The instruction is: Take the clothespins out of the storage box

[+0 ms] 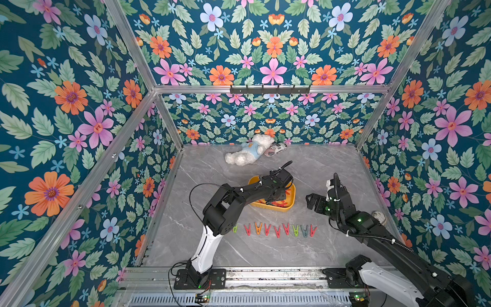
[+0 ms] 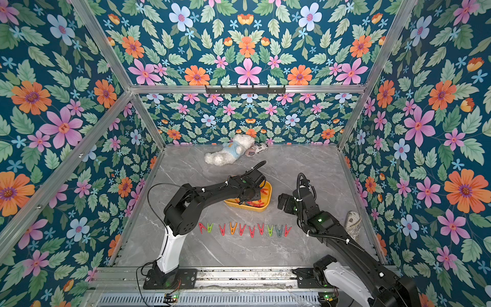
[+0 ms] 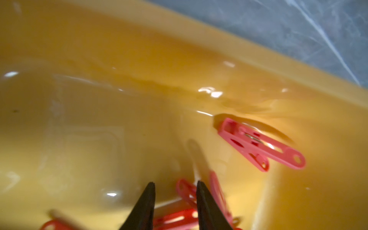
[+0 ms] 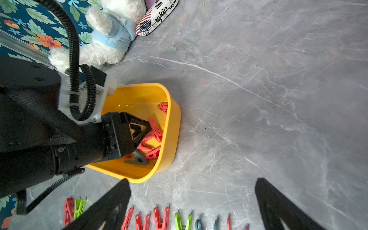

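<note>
The yellow storage box (image 2: 260, 204) holds several red clothespins (image 3: 260, 143) and a grey one (image 4: 140, 159). My left gripper is down inside the box among red clothespins, its fingers part open; whether anything is between the tips is unclear. My right gripper hangs open above the table to the right of the box, nothing between its fingers. A row of several red, green, orange and grey clothespins (image 2: 232, 227) lies on the table in front of the box.
A white plush bear (image 1: 248, 153) and a printed object (image 1: 276, 148) lie behind the box. A pale object (image 2: 353, 225) lies at the right edge. The table right of the box is mostly clear.
</note>
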